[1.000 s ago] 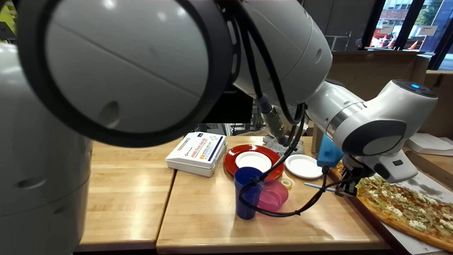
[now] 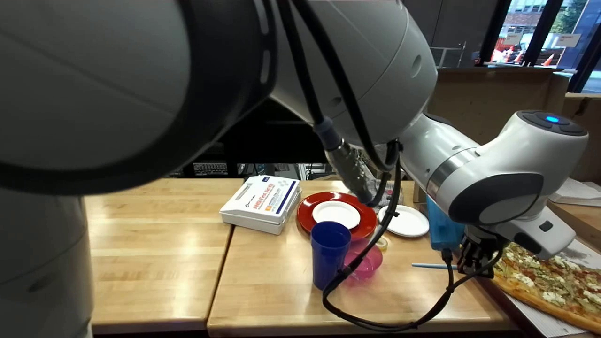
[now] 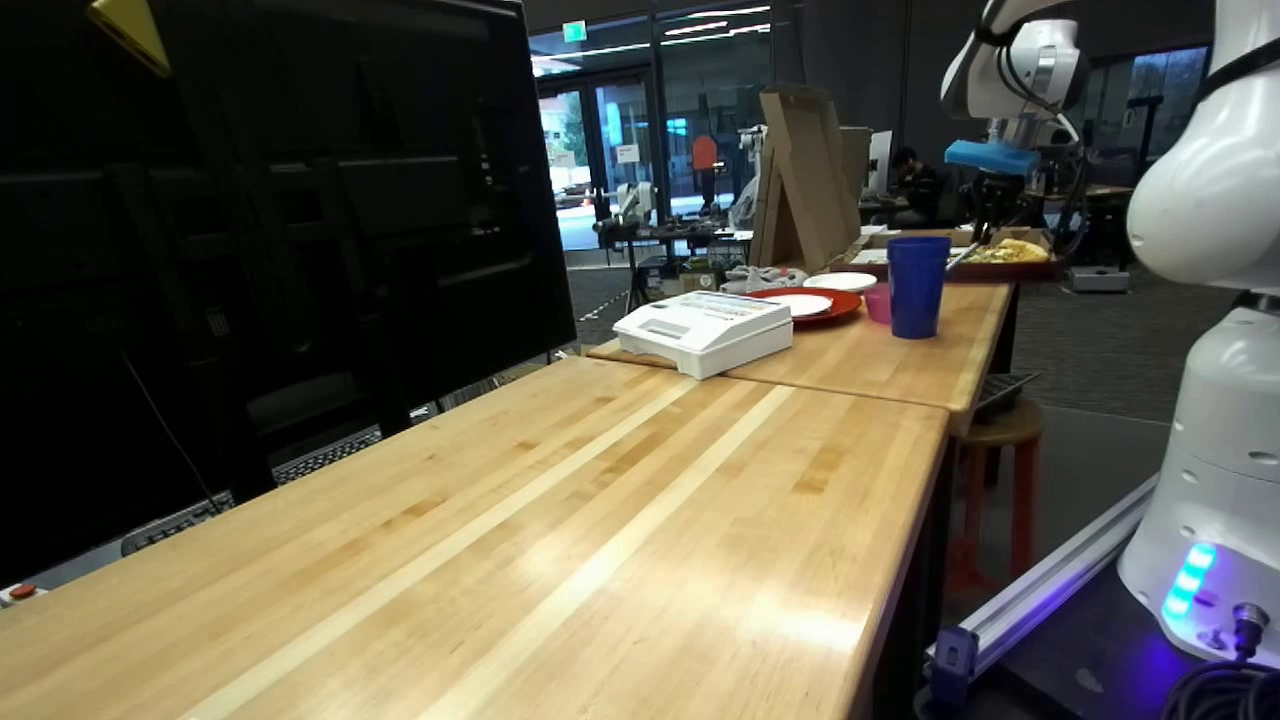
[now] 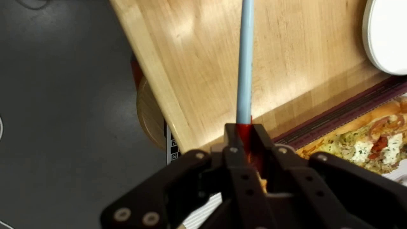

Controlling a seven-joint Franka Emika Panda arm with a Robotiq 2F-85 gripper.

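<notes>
A thin pale-blue stick (image 4: 245,65) with a red section near the fingers is clamped in my gripper, which is shut on it. In the wrist view the stick runs up and away from the fingertips, above the wooden table, its far end cut off by the frame. From the first exterior view, the stick (image 2: 435,265) points left out of the gripper (image 2: 470,265), beside the near edge of the pizza (image 2: 555,281). Part of the pizza (image 4: 375,141) also appears at the lower right of the wrist view, in its open box.
A tall blue cup (image 2: 330,256) stands before a pink bowl (image 2: 369,262). Behind them are a red plate (image 2: 304,217) with a white plate on it, another white plate (image 2: 406,221) and a first aid kit (image 2: 262,200). The left table (image 2: 152,248) is clear.
My gripper has moved right and slightly toward the table's front edge, carrying the stick over the table beside the pizza box. The cable hanging from the arm has swung lower.
</notes>
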